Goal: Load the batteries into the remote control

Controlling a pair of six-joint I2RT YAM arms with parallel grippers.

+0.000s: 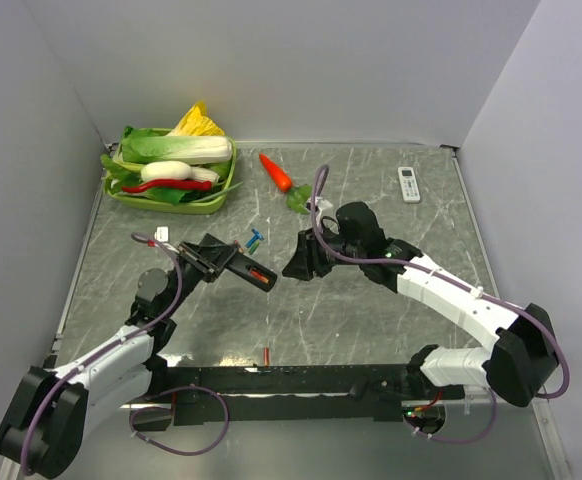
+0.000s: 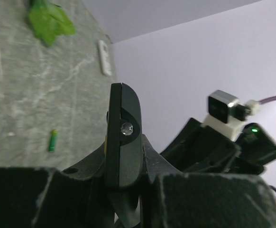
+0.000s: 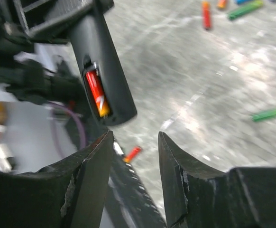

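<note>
My left gripper [image 1: 218, 256] is shut on the black remote [image 1: 251, 270], which is held tilted above the table with its battery bay facing up in the top view. In the right wrist view one red battery [image 3: 95, 89] sits in that bay of the remote [image 3: 113, 80]. My right gripper is part open beside the remote's end, nothing seen between its fingers. Loose batteries lie on the table: a red one [image 1: 266, 355] at the front edge, green ones [image 3: 270, 114] and red ones [image 3: 207, 15] in the right wrist view.
A green basket of vegetables [image 1: 116, 195] stands back left. A carrot [image 1: 275, 172], green leaf [image 1: 298, 200] and white remote [image 1: 409, 184] lie at the back. The table [image 1: 391, 330] is clear at front right.
</note>
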